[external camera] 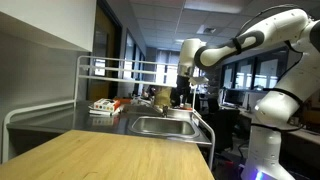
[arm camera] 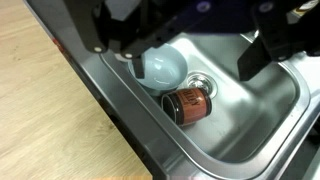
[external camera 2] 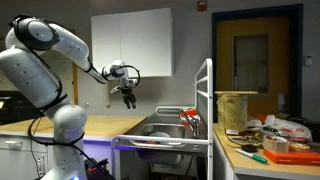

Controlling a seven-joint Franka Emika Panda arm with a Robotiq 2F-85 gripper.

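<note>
Raised above the worktop and sink, my gripper (external camera: pixel 186 97) points downward and stands open, with nothing between its fingers. Below it in the wrist view is a metal sink (arm camera: pixel 245 125). Inside that basin lies a jar or can (arm camera: pixel 187 105) with an orange-brown label, tipped on its side. A pale blue bowl (arm camera: pixel 163 70) rests beside it, partly covered by one finger. The drain (arm camera: pixel 204 82) shows near the jar. Both exterior views show the gripper (external camera 2: pixel 129 101) well clear of any surface; the sink's contents are too small to make out there.
A wooden worktop (external camera: pixel 100 155) lies bare beside the sink. A white rack frame (external camera 2: pixel 210 100) rises along the sink's side. Past it, a wooden counter (external camera 2: pixel 255 163) carries a large tan container (external camera 2: pixel 232 110) and an orange box (external camera 2: pixel 287 155). White cupboards (external camera 2: pixel 133 45) hang behind the arm.
</note>
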